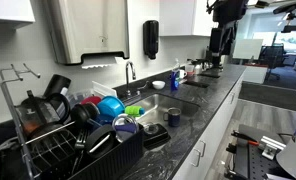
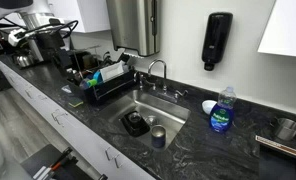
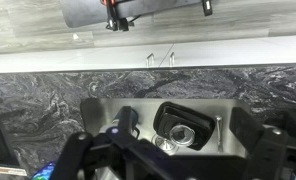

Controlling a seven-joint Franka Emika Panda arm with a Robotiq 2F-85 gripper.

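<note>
In the wrist view my gripper is open, its dark fingers spread wide at the lower left and lower right. It looks down over the steel sink (image 3: 206,106), high above it with nothing held. A black container (image 3: 170,112) lies in the basin, with a clear round glass or lid (image 3: 182,135) over it. Beside it are a round metal cup (image 3: 165,146) and a thin utensil (image 3: 220,132). Exterior view 2 shows the black container (image 2: 135,124) in the basin and the metal cup (image 2: 158,135) near its front edge.
A full dish rack (image 2: 112,87) stands beside the sink. The faucet (image 2: 162,72) rises behind the basin. A blue soap bottle (image 2: 222,112) and a metal pot (image 2: 286,129) occupy the other side. Dark counter (image 2: 203,150) lies bare near the front.
</note>
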